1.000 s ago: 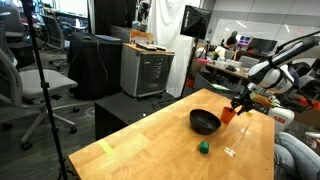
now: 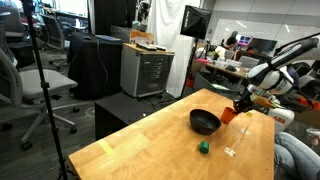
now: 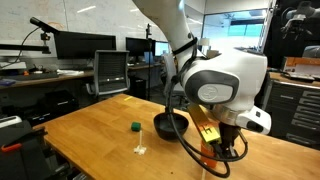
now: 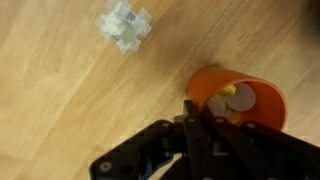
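Note:
An orange cup [image 4: 209, 82] with several small pale and yellow pieces inside fills the middle right of the wrist view. My black gripper is shut on the cup's near rim. The same cup [image 2: 228, 115] appears beyond the black bowl in exterior view 1, with my gripper [image 2: 238, 107] at its side. In exterior view 2 the arm partly covers the cup [image 3: 208, 155]. Whether its base touches the table cannot be told.
A black bowl [image 2: 205, 122] stands beside the cup, and a small green object [image 2: 204, 147] lies nearer. Something white and crumpled [image 4: 124, 24] rests on the wood. Much of the table's left half [image 2: 130, 155] is bare.
The cup and gripper look very slightly shifted, with the gripper staying at the cup. The bowl and the green object have not moved.

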